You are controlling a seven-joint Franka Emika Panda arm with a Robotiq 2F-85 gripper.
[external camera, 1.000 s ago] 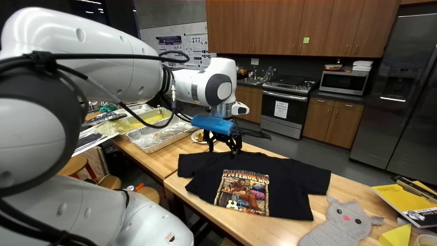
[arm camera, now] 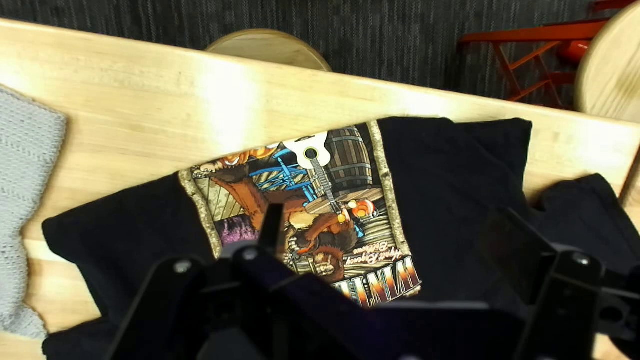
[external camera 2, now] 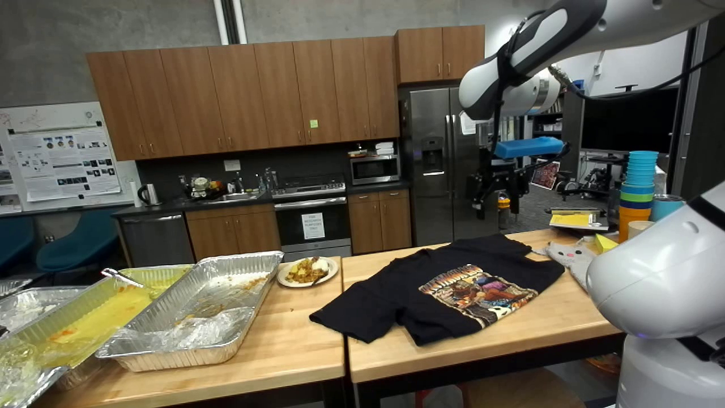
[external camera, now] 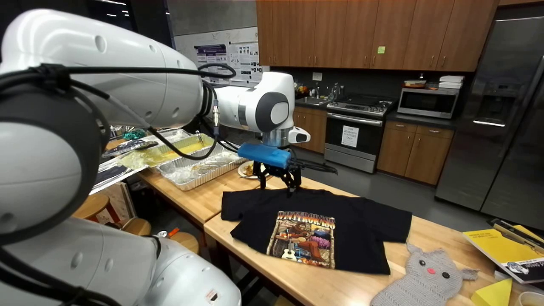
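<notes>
A black T-shirt (external camera: 357, 229) with a colourful printed picture (arm camera: 312, 198) on its front lies spread on the wooden table, its body fairly flat. In exterior view 2 one sleeve of the shirt (external camera 2: 360, 309) reaches toward the seam between the two tables. My gripper (external camera 2: 496, 205) hangs above the shirt, open and pointing down, with clear air beneath it. From the wrist, the gripper has its fingers wide apart over the print and the dark cloth, holding nothing. The gripper's body hides the shirt's lower part in that view.
A grey knitted toy (external camera: 426, 278) lies beside the shirt, near a yellow block (external camera: 492, 293) and a yellow book (external camera: 502, 250). Stacked cups (external camera 2: 639, 197) stand farther right. Foil trays (external camera 2: 204, 306) and a plate of food (external camera 2: 307, 272) occupy the other table. Bare wood borders the shirt.
</notes>
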